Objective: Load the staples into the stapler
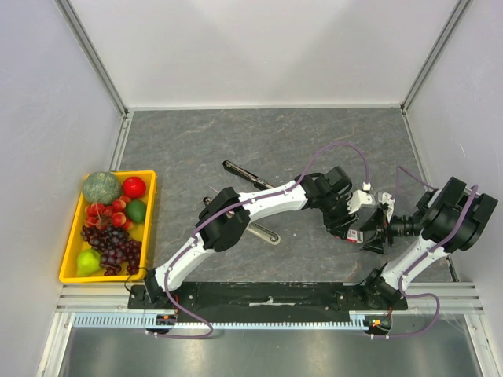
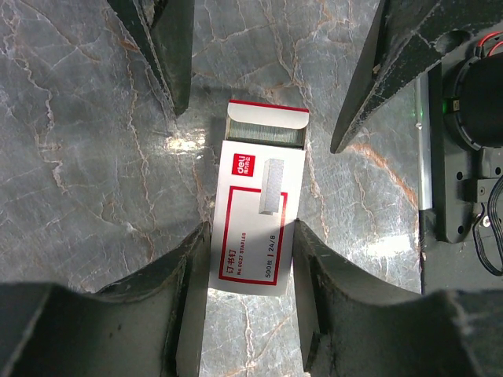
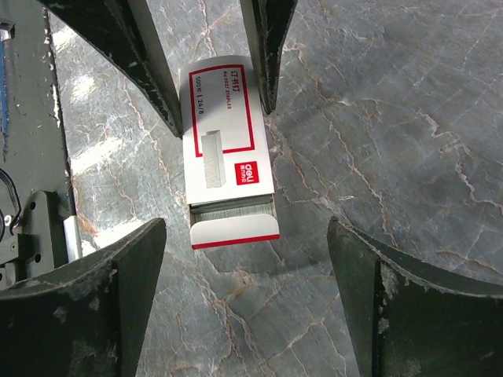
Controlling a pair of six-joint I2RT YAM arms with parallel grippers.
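Note:
A white and red deli staples box [image 2: 255, 212] is held just over the dark marble table by my left gripper, shut on its rear end. The box's flap is folded open, showing rows of grey staples, as the right wrist view [image 3: 232, 210] also shows. My right gripper is open, its fingers on either side of and apart from the flap end. In the top view the box [image 1: 353, 236] is at the lower right, between the grippers, and long black-and-silver objects [image 1: 240, 170], perhaps staplers, lie partly hidden under the left arm.
A yellow bin [image 1: 72, 270] of fruit stands at the far left. The back of the table [image 1: 275, 133] is clear. The table's edge with metal fittings and cables [image 2: 460, 220] is close beside the box.

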